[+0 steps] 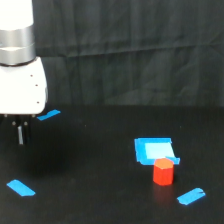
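Note:
A small red-orange block [163,172] stands on the black table at right of centre. Just behind it is a bright blue square outline [143,142] around a white patch [159,151]. From this angle the block's top overlaps the near edge of that square. My gripper [20,131] hangs at the far left under the white arm, well away from the block. Its dark fingers blend into the black background, so their opening is hard to make out.
Blue tape strips mark the table: one at front left [20,188], one at front right [191,196], one behind the gripper [48,115]. Dark curtain [130,50] closes off the back. The middle of the table is clear.

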